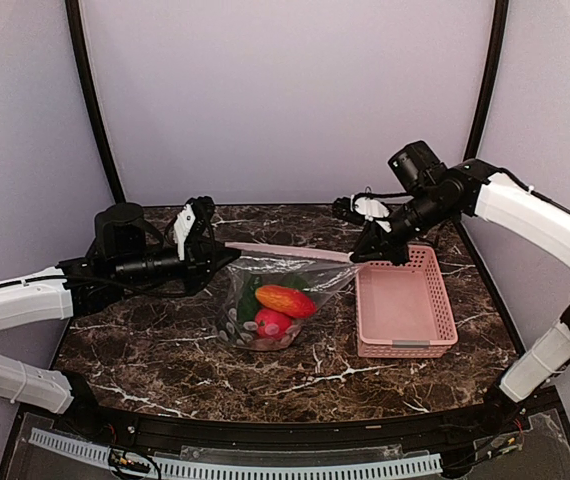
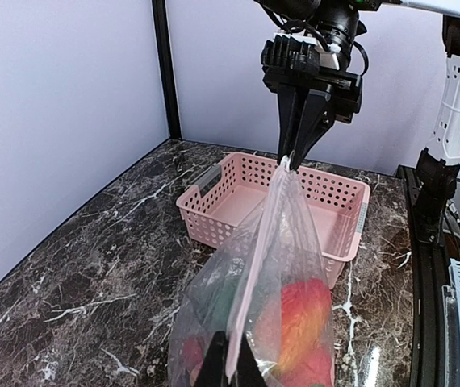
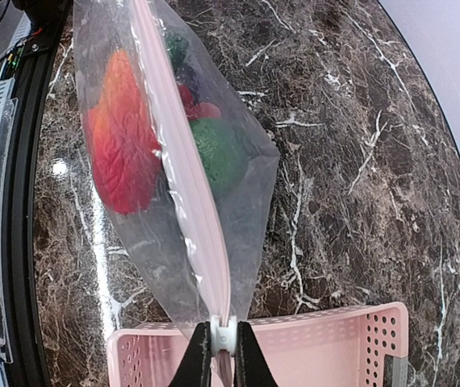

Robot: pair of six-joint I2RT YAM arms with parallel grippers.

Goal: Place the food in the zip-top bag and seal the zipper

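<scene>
A clear zip top bag (image 1: 330, 273) with a pink zipper strip (image 1: 285, 248) is stretched between my two grippers. Inside it lie a red-orange mango-like fruit (image 1: 285, 300), a red piece (image 1: 272, 322) and green pieces (image 3: 218, 153), blurred by the plastic. At the bag's left corner, my left gripper (image 1: 233, 252) is shut on the strip. My right gripper (image 1: 356, 257) is at the right end, its fingers closed round the small white slider (image 3: 224, 333). Beyond the slider, a short end of strip shows between the right fingers in the right wrist view.
A pink perforated basket (image 1: 405, 305), empty, stands to the right, close under my right gripper. The dark marble tabletop (image 1: 165, 370) is bare in front of the bag and to its left.
</scene>
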